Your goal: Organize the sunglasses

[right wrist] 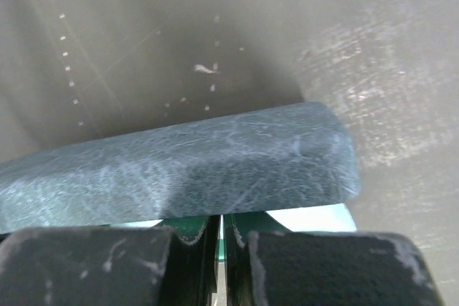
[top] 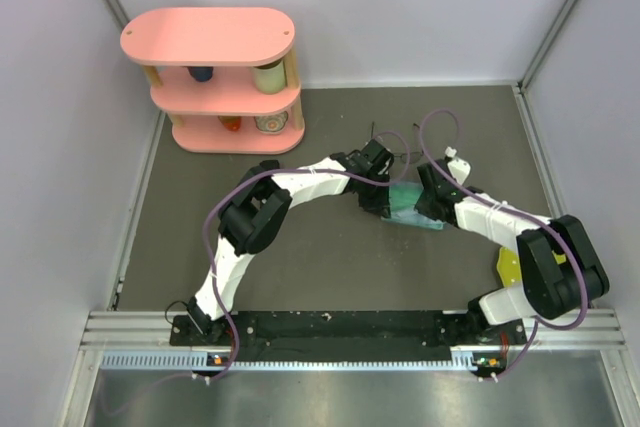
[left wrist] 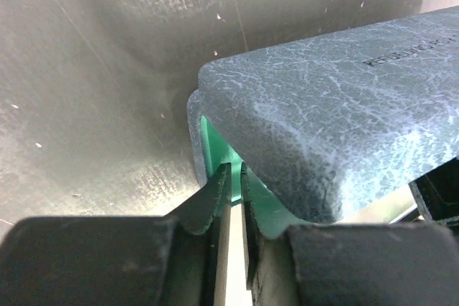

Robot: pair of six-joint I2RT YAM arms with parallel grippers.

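Note:
A case lies at the centre right of the table, beneath both grippers, with thin dark sunglasses-like wire shapes behind it, mostly hidden. Close up, the grey marbled case with green inside fills much of the left wrist view, and its grey edge crosses the right wrist view. My left gripper is at the case's green edge, its fingers close together; whether they grip it is unclear. My right gripper is shut at the case's green part, nothing clearly visible between its fingers.
A pink three-tier shelf with cups stands at the back left. A yellow object sits at the right edge under the right arm. The left and front middle of the table is clear.

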